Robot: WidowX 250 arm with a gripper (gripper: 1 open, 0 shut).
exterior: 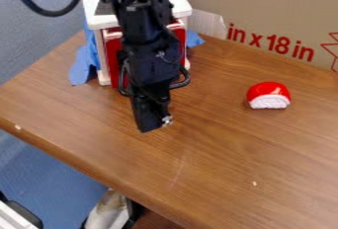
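My black gripper (pixel 156 120) hangs over the left-middle of the wooden table, pointing down in front of a red and white box-like object (pixel 111 59) at the back left. Whether its fingers are open or shut is not clear. A red object with a white face (pixel 268 95) lies on the right of the table, well apart from the gripper.
Blue cloth (pixel 81 65) lies beside the red and white object. A cardboard box (pixel 275 6) stands along the back. The table (pixel 185 174) is clear in front and at centre; its left edge drops to a blue floor (pixel 40 164).
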